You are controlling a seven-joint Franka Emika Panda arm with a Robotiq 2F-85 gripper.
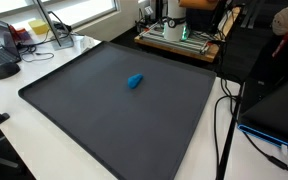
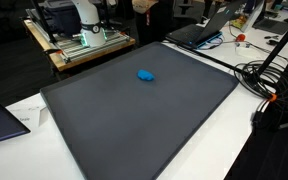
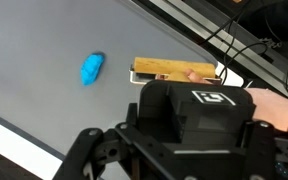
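A small blue object (image 1: 135,80) lies alone on the dark grey mat (image 1: 94,110), towards its far side. It also shows in the second exterior view as a blue lump (image 2: 145,75), and the same blue object (image 3: 92,68) is left of and above the gripper in the wrist view. My gripper fills the bottom of the wrist view, its linkages spread wide and open. A dark block with a square black-and-white marker (image 3: 213,98) appears in front of it; how it is supported is unclear. Neither exterior view shows the gripper.
Just beyond the gripper, a person's fingers (image 3: 196,75) touch a wooden piece (image 3: 174,68). Cables (image 2: 269,80) and a laptop (image 2: 209,28) lie beside the mat. The mat is otherwise bare.
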